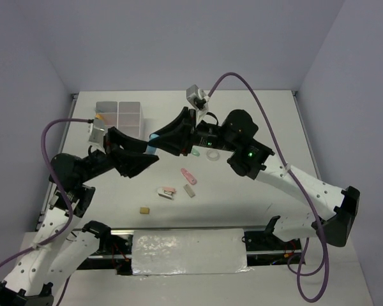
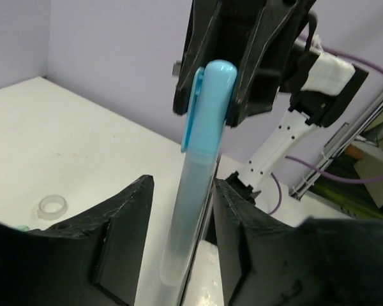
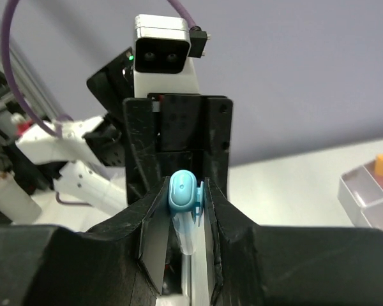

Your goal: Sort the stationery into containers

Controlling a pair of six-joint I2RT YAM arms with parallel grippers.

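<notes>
A light blue capped pen-like marker (image 2: 210, 108) hangs upright between my two grippers above the table. My right gripper is shut on its capped end, seen from above in the right wrist view. My left gripper is around the translucent lower barrel in the left wrist view, its fingers partly apart; whether they touch it is unclear. The divided container (image 1: 131, 108) stands at the back left, with a yellow item (image 3: 382, 164) in it.
On the table lie a pink item (image 1: 188, 176), a grey block (image 1: 189, 190), a stapler-like object (image 1: 166, 192), a yellow block (image 1: 144, 210), a tape ring (image 1: 212, 155) and a green item (image 1: 195, 152). The right of the table is clear.
</notes>
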